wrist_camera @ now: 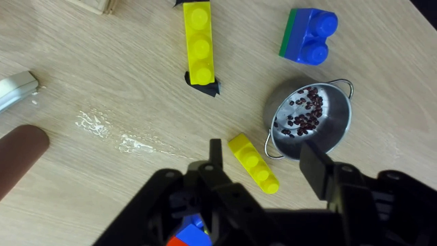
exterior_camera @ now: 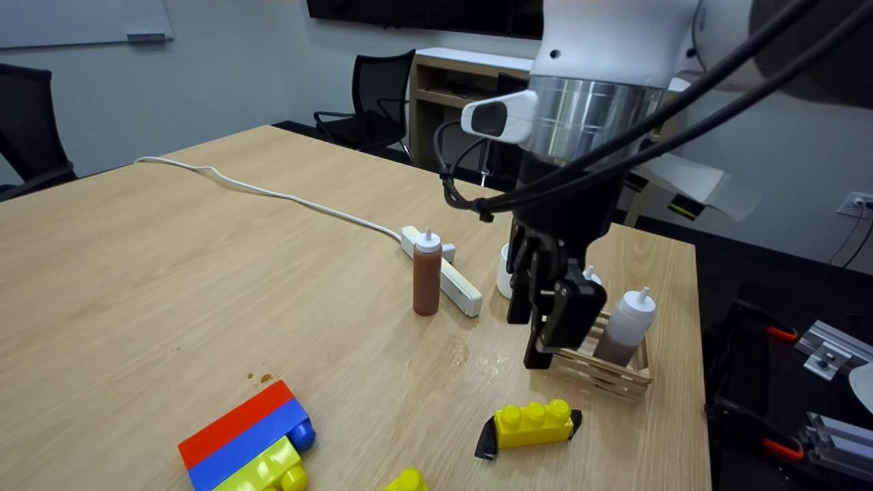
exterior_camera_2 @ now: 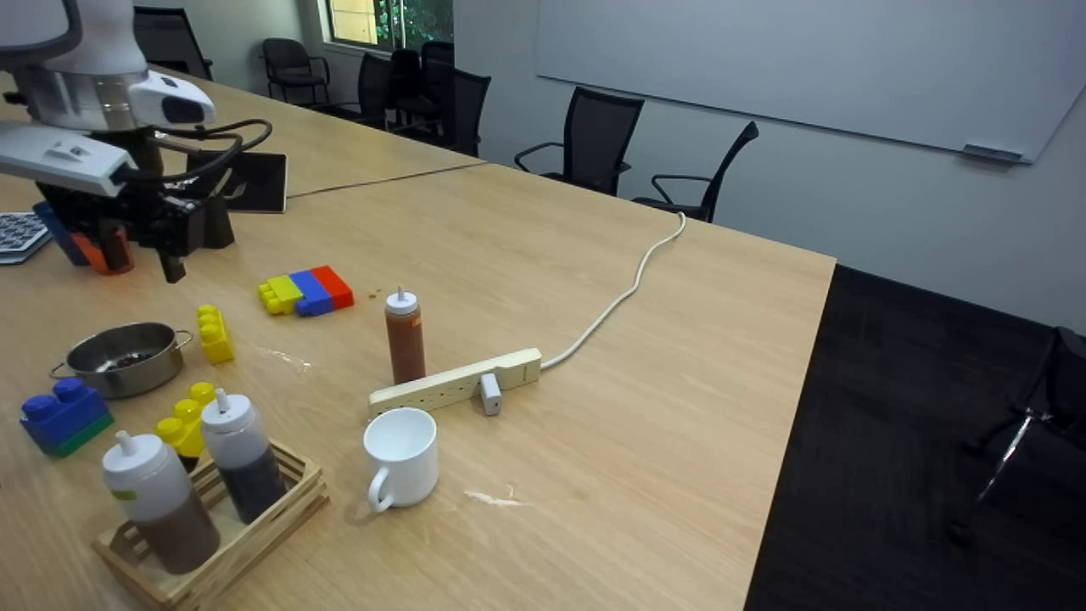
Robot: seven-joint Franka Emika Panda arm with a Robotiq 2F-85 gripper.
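Note:
My gripper hangs above the table with its fingers apart and nothing between them. Below it in the wrist view lies a loose yellow brick (wrist_camera: 254,164), close beside the metal pot's near handle. The joined red, blue and yellow bricks (exterior_camera_2: 306,291) lie on the table in exterior view 2; the gripper's fingers hide most of them in the wrist view. Another yellow brick (wrist_camera: 199,43), with black tape at its ends, lies nearer the wooden crate. A blue-and-green brick (wrist_camera: 309,36) sits in front of the metal pot (wrist_camera: 278,100), which holds small dark beans.
A brown sauce bottle (exterior_camera_2: 405,341) stands by the power strip (exterior_camera_2: 458,382). The white mug (exterior_camera_2: 402,458) and the wooden crate (exterior_camera_2: 266,536) with two bottles are near the table's end. Wet patches (wrist_camera: 92,123) mark the tabletop. The far tabletop is largely clear.

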